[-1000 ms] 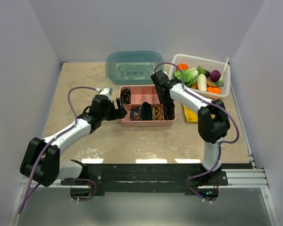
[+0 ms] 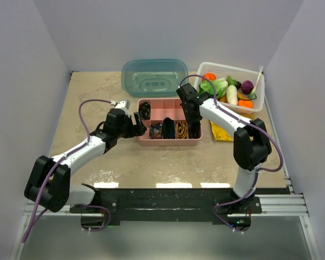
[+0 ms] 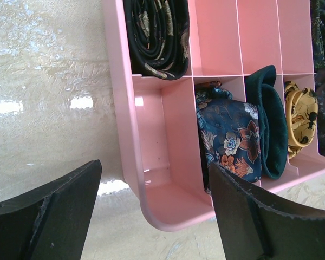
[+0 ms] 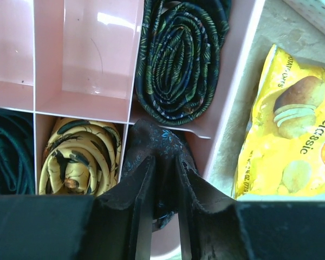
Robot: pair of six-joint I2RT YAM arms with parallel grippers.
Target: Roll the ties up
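Note:
A pink divided organizer (image 2: 170, 142) holds ties: rolled patterned ones (image 3: 157, 38), a folded floral one (image 3: 230, 138), dark teal (image 2: 168, 128), yellow (image 4: 78, 157) and green (image 4: 179, 59). My right gripper is down over a dark floral tie (image 4: 151, 138) in a front right compartment, its fingertips close together; whether they grip the cloth is unclear. My left gripper stands open above the organizer's left end, by an empty compartment.
A teal plastic bin (image 2: 154, 78) lies behind the organizer. A white basket of vegetables (image 2: 230, 73) and a yellow chip bag (image 4: 287, 130) are at the right. The table's left side is clear.
My right arm has shifted slightly to the right and toward the front since a second ago. The left arm is almost unchanged.

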